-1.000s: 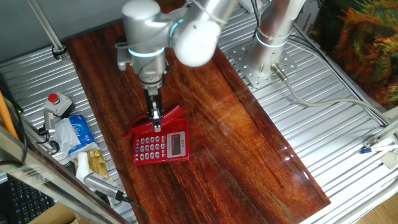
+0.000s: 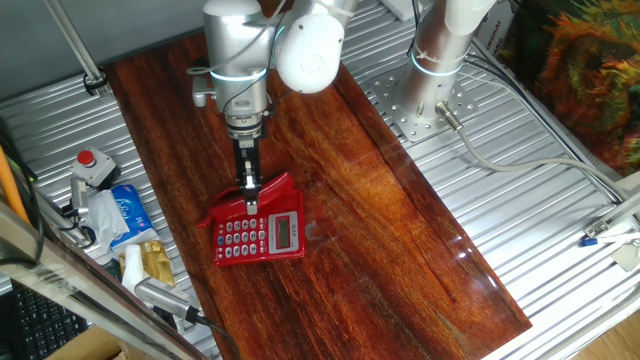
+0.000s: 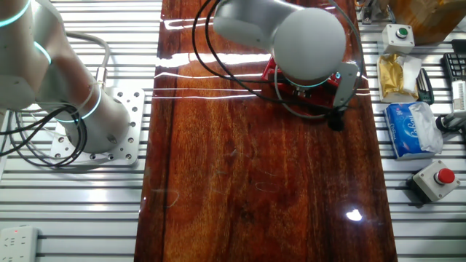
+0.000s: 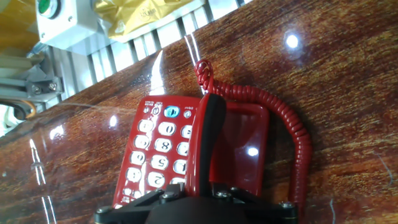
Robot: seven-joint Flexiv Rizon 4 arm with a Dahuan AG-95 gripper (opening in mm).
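A red desk phone lies on the dark wooden board, its keypad base showing white keys and a small display in exterior view 1. The red handset rests along the cradle side of that base. My gripper points down across the handset's middle. From the wrist, the handset runs down toward the gripper at the bottom edge, where the fingertips are hidden; whether they grip it cannot be told. A coiled red cord loops beside the phone. In exterior view 2, the arm covers most of the phone.
Most of the wooden board is bare. Past its left edge are a red-button box, a blue-white tissue pack and a yellow packet. The robot's base plate stands right of the board.
The upper arm links have swung left and tilted over the last second. The gripper's tip has stayed at nearly the same spot over the handset, and the phone has not visibly moved.
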